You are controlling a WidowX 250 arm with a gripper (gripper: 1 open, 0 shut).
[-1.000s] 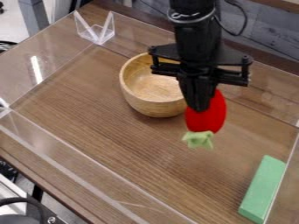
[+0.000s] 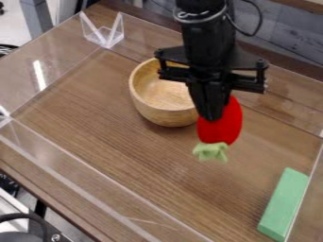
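A black robot arm comes down from the top, its gripper (image 2: 212,102) pointing downward just right of a wooden bowl (image 2: 157,98). A red object with a pale green tip (image 2: 221,129), resembling a toy strawberry or radish, is directly under the gripper and partly behind it. The fingertips are hard to make out against it, but it is held.
A pale green block (image 2: 284,204) lies at the lower right. A clear plastic holder (image 2: 104,28) stands at the upper left. The wooden table (image 2: 113,170) is clear at the left and centre front. A wall edge runs along the back.
The gripper has shifted very slightly left, and the red object has moved with it. Little else differs.
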